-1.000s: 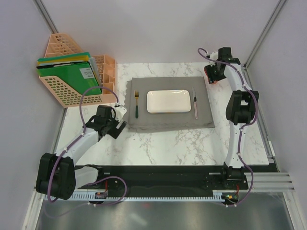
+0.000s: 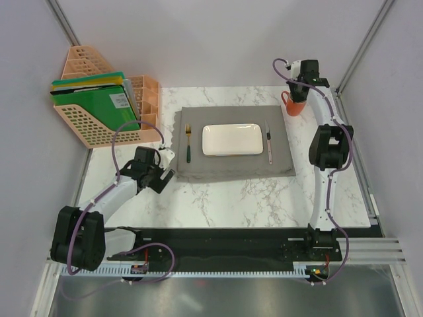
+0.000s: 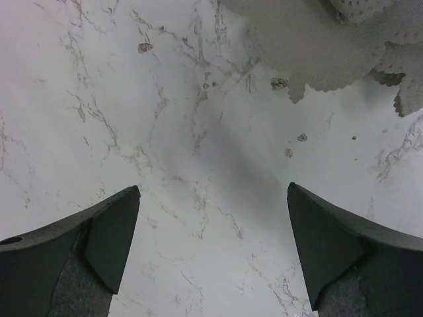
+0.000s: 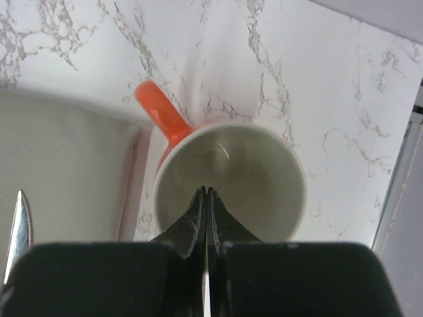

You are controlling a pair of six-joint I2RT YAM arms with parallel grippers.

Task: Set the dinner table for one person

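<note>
On a grey placemat (image 2: 285, 158) lie a white rectangular plate (image 2: 232, 139), a fork (image 2: 188, 142) to its left and a knife (image 2: 269, 143) to its right. An orange cup (image 2: 295, 107) with a pale inside stands upright just beyond the mat's far right corner, its handle toward the left. Over the cup is my right gripper, its fingers shut together and nothing showing between them; they hide part of the rim in the right wrist view. My left gripper hangs open and empty above bare table near the mat's front left corner.
An orange basket (image 2: 86, 125) with green and yellow folders occupies the back left. A grey wall (image 4: 396, 218) rises beyond the table edge on the cup's right. The front of the marble table (image 2: 231, 201) is clear.
My right gripper has shifted up off the cup, leaving more of the orange side and handle visible. The cup stays in place. My left arm and the place setting look unchanged.
</note>
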